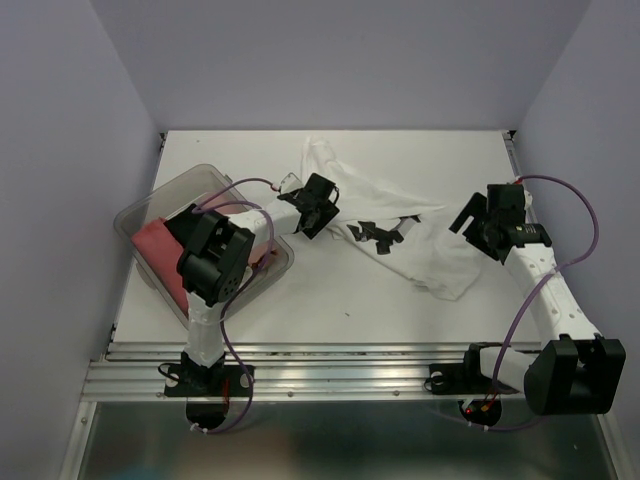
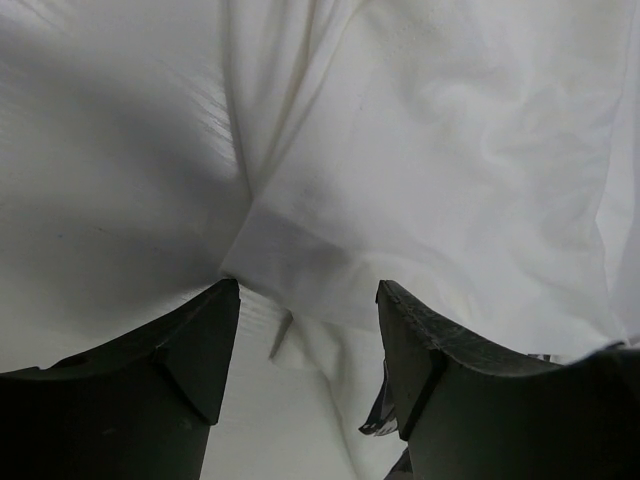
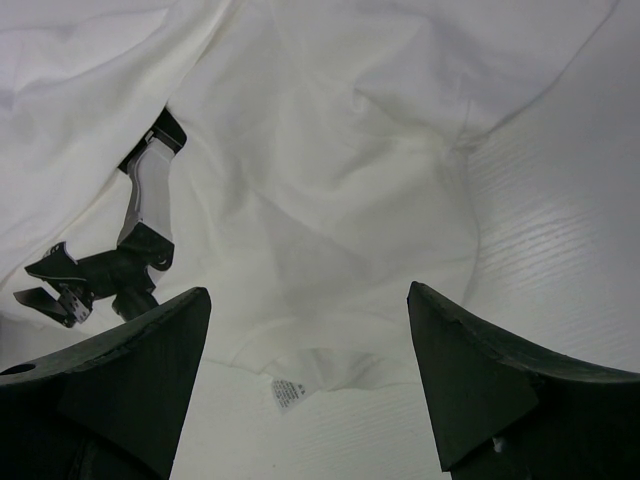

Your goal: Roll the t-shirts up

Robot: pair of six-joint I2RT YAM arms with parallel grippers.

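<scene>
A white t-shirt (image 1: 440,250) with a dark printed figure lies spread and partly folded over on the white table. At its left end, my left gripper (image 1: 330,222) is open; in the left wrist view, a folded corner of the shirt (image 2: 300,250) lies at the gap between the fingers, not gripped. Beyond the shirt's right end, my right gripper (image 1: 459,222) stands open. The right wrist view shows the shirt (image 3: 330,250) flat beneath it, with part of the print (image 3: 150,210) and a small tag (image 3: 288,392). Nothing is between the right fingers.
A clear plastic bin (image 1: 185,185) holding red cloth (image 1: 160,255) stands on the left, under my left arm. The front middle of the table (image 1: 350,310) is bare apart from a tiny dark speck.
</scene>
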